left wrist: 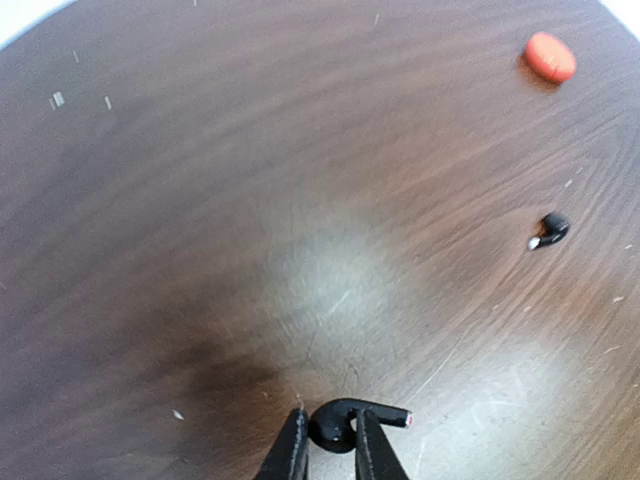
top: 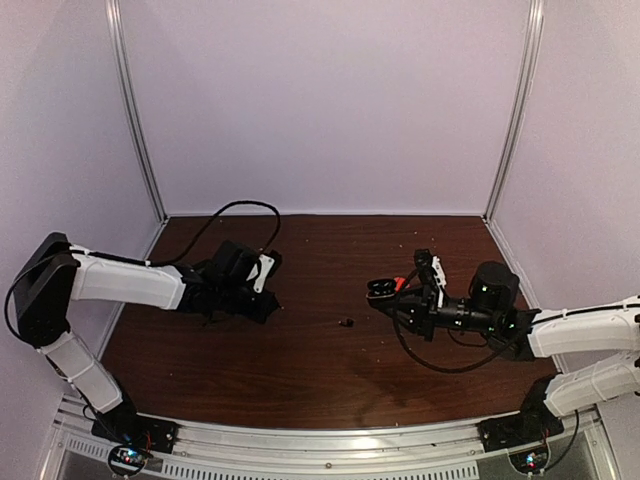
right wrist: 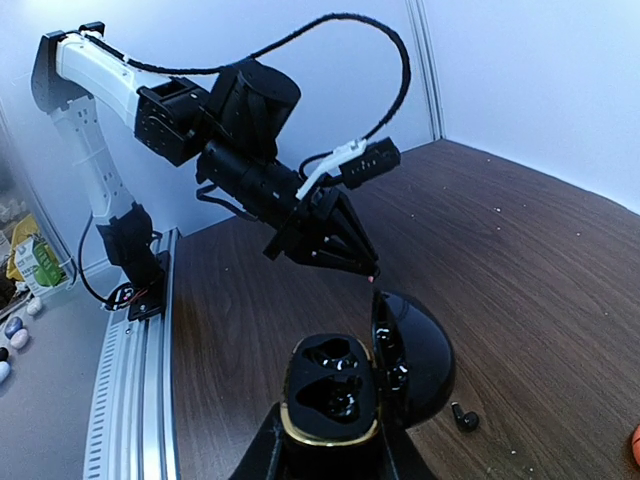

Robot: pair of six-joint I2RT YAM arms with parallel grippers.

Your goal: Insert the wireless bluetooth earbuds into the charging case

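A black earbud [left wrist: 378, 410] is pinched between the fingertips of my left gripper, its stem pointing right. In the top view that gripper [top: 272, 308] hangs over the left middle of the table. My right gripper [top: 384, 304] is shut on the glossy black charging case [right wrist: 331, 392], whose lid [right wrist: 425, 360] stands open and whose gold-rimmed tray with two hollows faces the camera. A second black earbud [top: 346, 322] lies on the table between the arms; the right wrist view shows this loose earbud [right wrist: 465, 417] beyond the lid.
A red-orange rounded object [left wrist: 550, 57] sits on the table, partly behind the case in the top view. The dark wooden table [top: 320, 380] is otherwise clear, with walls at the back and sides. Black cables loop off both arms.
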